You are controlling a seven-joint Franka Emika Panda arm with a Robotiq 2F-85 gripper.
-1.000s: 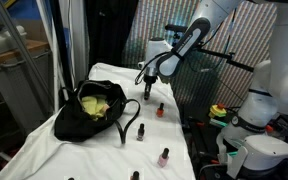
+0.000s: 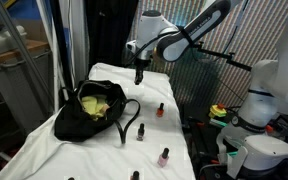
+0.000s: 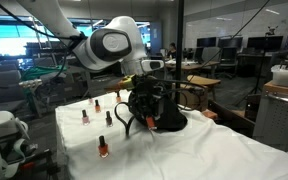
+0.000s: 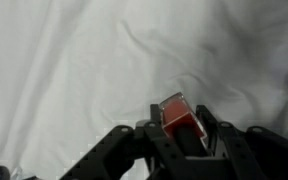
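Note:
My gripper is shut on a small red bottle (image 4: 183, 121), whose paler end shows between the fingertips in the wrist view. Exterior view 2 has the orange-red bottle (image 3: 151, 124) hanging below the gripper, with the black bag behind it. From exterior view 1, the gripper (image 2: 139, 76) appears above the far part of the white-covered table; the bottle is too small and dark to make out there. An open black bag (image 2: 72, 126) with something yellow inside (image 2: 95, 105) lies on the table, nearer and to the left of the gripper.
Several small bottles stand upright on the white cloth, among them a red one (image 2: 161, 110), a dark one (image 2: 141, 132) and a pinkish one (image 2: 163, 157). A bag strap (image 2: 131, 118) loops onto the cloth. Bare cloth (image 2: 94, 160) lies in front of the bag.
Low over the far right of the cloth earlier, the gripper has risen and shifted left in exterior view 1. The bag and standing bottles have not moved.

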